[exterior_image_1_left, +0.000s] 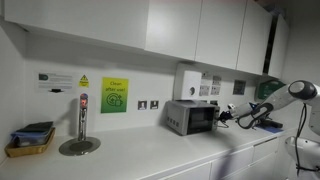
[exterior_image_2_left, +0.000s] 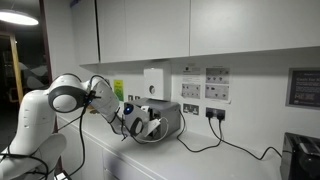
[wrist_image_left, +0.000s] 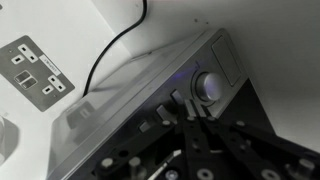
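Note:
A silver microwave (exterior_image_1_left: 191, 118) stands on the white counter against the wall. Its dark control panel and a round silver knob (wrist_image_left: 209, 87) fill the middle of the wrist view, beside several small buttons. My gripper is right by the panel, its fingertips close below the knob; whether they touch the panel cannot be told. The fingers look shut, and nothing shows between them. In the second exterior view the gripper (exterior_image_2_left: 154, 129) is at the microwave's front, the arm reaching in from the left.
White cupboards (exterior_image_1_left: 175, 28) hang above the counter. A black cable (exterior_image_2_left: 200, 147) runs along the wall from the sockets, near a toaster (exterior_image_2_left: 300, 156). A tap (exterior_image_1_left: 83, 117) and a basket (exterior_image_1_left: 31, 140) are at the far left. Bare counter (exterior_image_1_left: 140, 148) lies between tap and microwave.

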